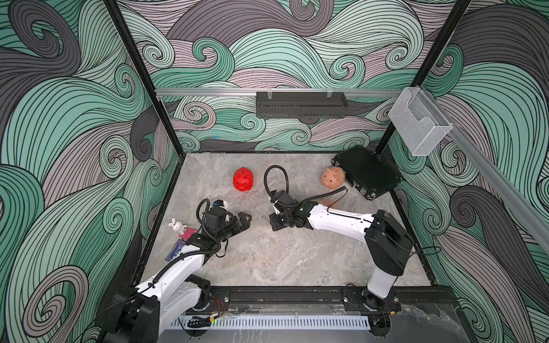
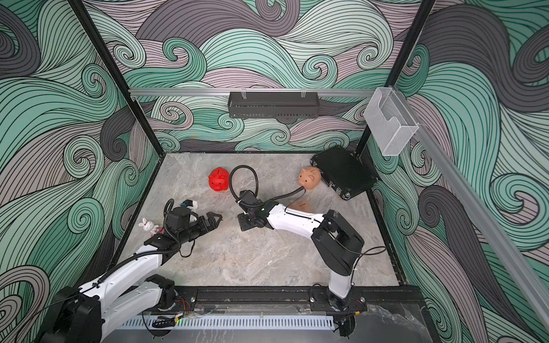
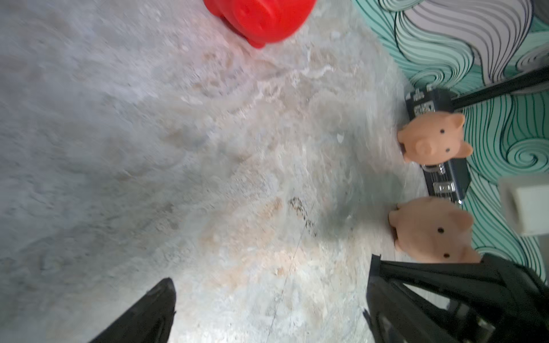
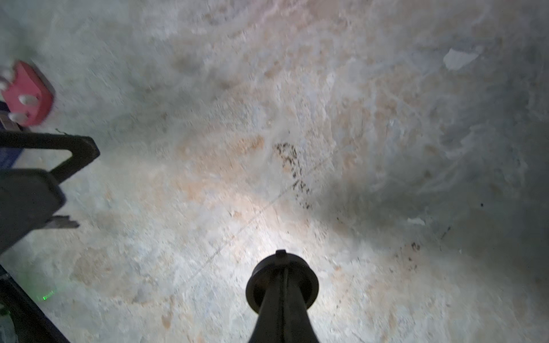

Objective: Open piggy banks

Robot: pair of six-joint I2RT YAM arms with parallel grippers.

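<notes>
A red piggy bank (image 1: pixel 243 179) stands at the back left of the table; only its front shows in the left wrist view. At the back right is a tan piggy bank (image 1: pixel 332 177). A second tan piggy bank (image 3: pixel 435 229) stands closer, mostly covered by my right arm in the top views. My left gripper is open over bare table, left of centre, well short of the red pig. My right gripper is shut near the middle, facing the left one. A dark round shape surrounds its tips; no piggy bank is between its fingers.
A black case (image 1: pixel 367 171) lies in the back right corner. By the left edge are a white rabbit figure (image 1: pixel 176 224), a pink-red piece (image 1: pixel 187 234) and a blue box (image 1: pixel 175 250). The front middle of the table is clear.
</notes>
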